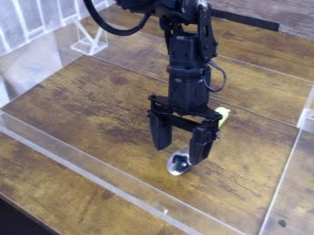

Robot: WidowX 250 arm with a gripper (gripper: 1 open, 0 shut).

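My black gripper (pixel 182 139) hangs low over the wooden floor of the workspace, its fingers spread open. A small silver object (pixel 181 162), perhaps a spoon or cup, lies just beneath it and is partly hidden by the right finger. A pale yellow-green piece (pixel 222 115) shows behind the gripper on the right, partly covered by it.
Clear plastic walls border the wooden surface (pixel 86 110) along the near left and the right. A white bracket (pixel 90 39) stands at the back left. The left and middle of the floor are clear.
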